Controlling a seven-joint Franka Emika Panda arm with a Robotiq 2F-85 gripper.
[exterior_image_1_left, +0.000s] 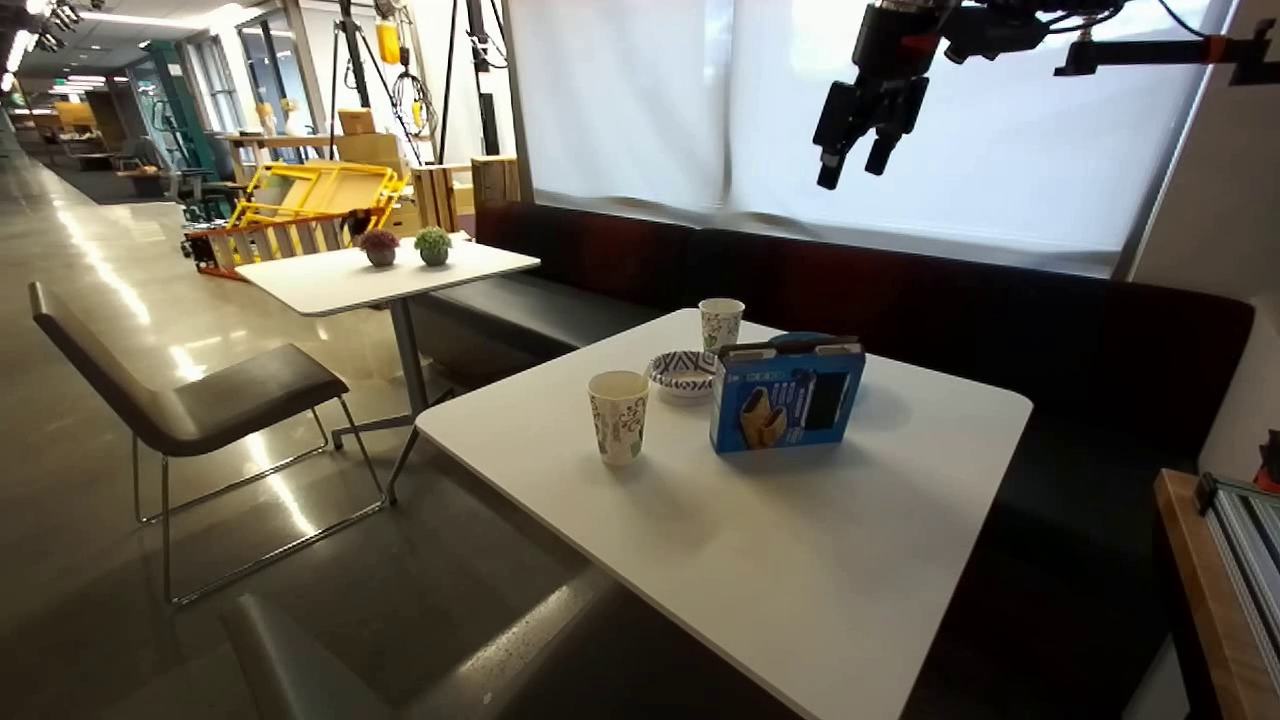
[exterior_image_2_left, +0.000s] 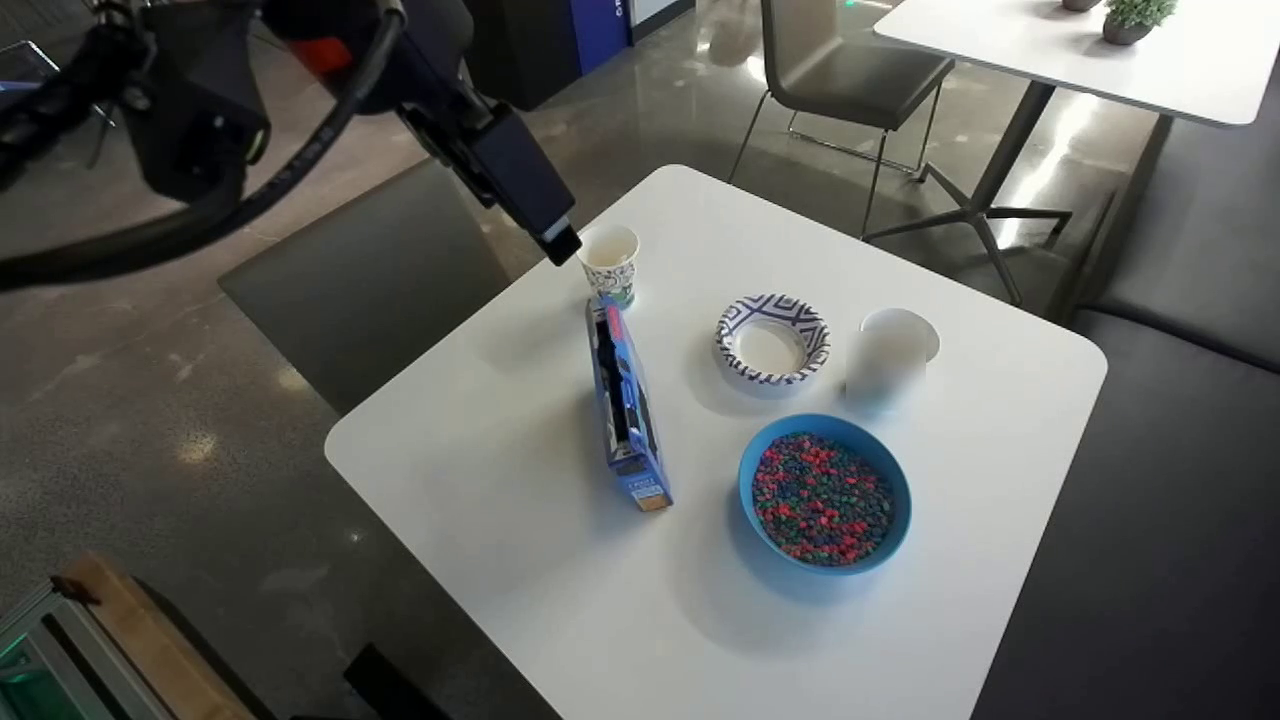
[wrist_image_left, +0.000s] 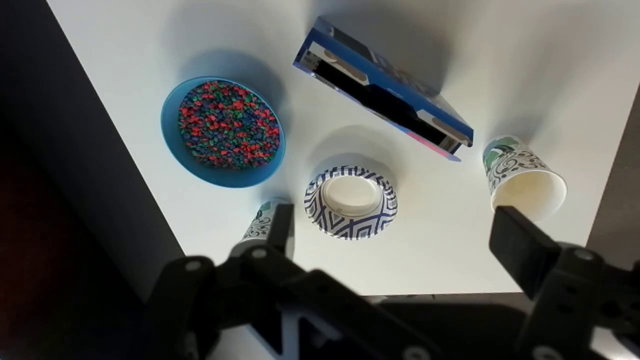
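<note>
High above the white table hangs my gripper, open, with nothing between its fingers. Below it in the wrist view lie a patterned paper bowl, a blue bowl full of red, green and dark bits, and an open-topped blue box. One patterned paper cup shows past the right finger. The other cup is partly hidden behind the left finger. From the side, the box stands upright and hides most of the blue bowl. The paper bowl looks empty.
A dark bench runs along the window side. A grey chair and a second table with small plants stand farther off. The table's near part in exterior view 1 is clear.
</note>
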